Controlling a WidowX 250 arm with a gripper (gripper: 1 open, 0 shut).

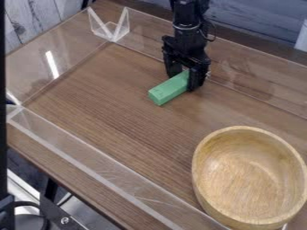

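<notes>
A black robot arm reaches down from the top middle to the gripper (188, 70), which is over the far end of a green rectangular object (170, 91) lying on the wooden table (96, 117). The gripper's dark fingers overlap the object's upper right end; whether they are shut on it is unclear.
A large tan round bowl (246, 180) stands at the lower right. A clear plastic piece (109, 25) sits at the back left. A transparent edge runs along the table's left side, with black cables at the lower left. The middle and left of the table are otherwise clear.
</notes>
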